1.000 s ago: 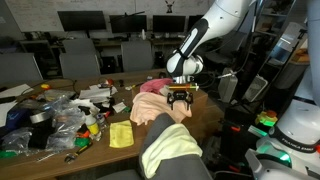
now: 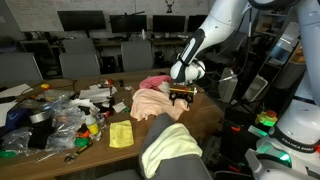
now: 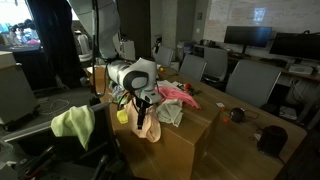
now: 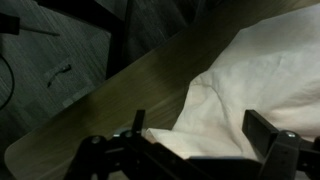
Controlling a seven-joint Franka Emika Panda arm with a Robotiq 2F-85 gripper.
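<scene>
A pale peach cloth (image 2: 152, 104) lies rumpled on the table, and part of the peach cloth (image 3: 150, 127) hangs over the table's edge in the second exterior view. My gripper (image 2: 180, 98) points down at the cloth's right side. In the wrist view the gripper is open, its dark fingers (image 4: 262, 132) set wide apart. White-looking folds of the cloth (image 4: 270, 80) spread below and between them. Contact between fingers and cloth cannot be made out.
A yellow cloth (image 2: 121, 134) lies flat to the left, near bottles and plastic bags (image 2: 65, 130). Pink cloth (image 3: 178, 70) lies behind the peach one. A grey chair (image 2: 170, 150) stands at the front edge. Bare wood (image 4: 150, 90) shows beside the cloth.
The gripper has shifted slightly and turned, its fingers now appearing a little higher in the first exterior view. The cloth lies in nearly the same place.
</scene>
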